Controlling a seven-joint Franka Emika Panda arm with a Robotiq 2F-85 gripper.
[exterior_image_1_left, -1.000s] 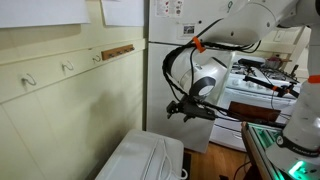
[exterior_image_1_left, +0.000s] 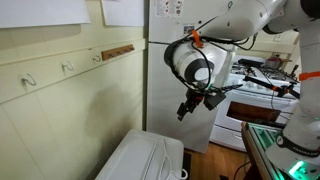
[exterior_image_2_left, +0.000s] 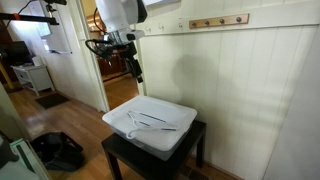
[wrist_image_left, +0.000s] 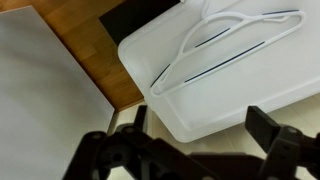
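Note:
My gripper (exterior_image_1_left: 185, 104) stands open above the bin with nothing between its fingers, and hangs in the air near the wall in the second exterior view (exterior_image_2_left: 119, 76). Below it, a white hanger (wrist_image_left: 237, 57) with dark strips lies flat on the white lid of a storage bin (wrist_image_left: 200, 118). The same hanger (exterior_image_2_left: 150, 123) shows from farther off on the bin (exterior_image_2_left: 128, 143), well clear of the fingers. In the first exterior view, only a pale outline of the hanger (exterior_image_1_left: 165, 160) can be made out on the lid.
The bin rests on a black table (exterior_image_2_left: 127, 157). Behind it, a cream wall carries several hooks (exterior_image_1_left: 68, 66) and a wooden rack (exterior_image_1_left: 117, 52). A stove (exterior_image_1_left: 262, 90) stands at the right, and a black bag (exterior_image_2_left: 58, 151) lies on the wooden floor.
Over the last second the gripper has turned, from its fingers lying level to one finger sitting lower. It has shifted slightly right in the first exterior view. The hanger and bin have not moved.

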